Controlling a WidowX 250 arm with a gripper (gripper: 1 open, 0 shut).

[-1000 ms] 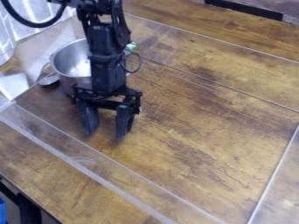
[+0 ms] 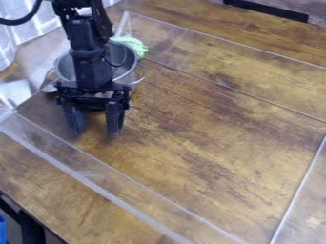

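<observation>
My black gripper (image 2: 95, 120) hangs low over the wooden table at the left, in front of a silver metal bowl (image 2: 120, 61). Its two dark fingers are spread apart and point down, with nothing clearly visible between them. The arm hides much of the bowl and whatever lies just behind the fingers. A pale green cloth-like item (image 2: 132, 45) shows behind the bowl's right side.
Clear plastic walls (image 2: 140, 200) border the work area. The wooden table (image 2: 230, 114) is bare across the middle and right. A white item (image 2: 15, 93) lies at the left edge, and a dark strip runs along the back right.
Over the last second my gripper has moved to the left, uncovering more of the green item behind the bowl. The fingers stay spread.
</observation>
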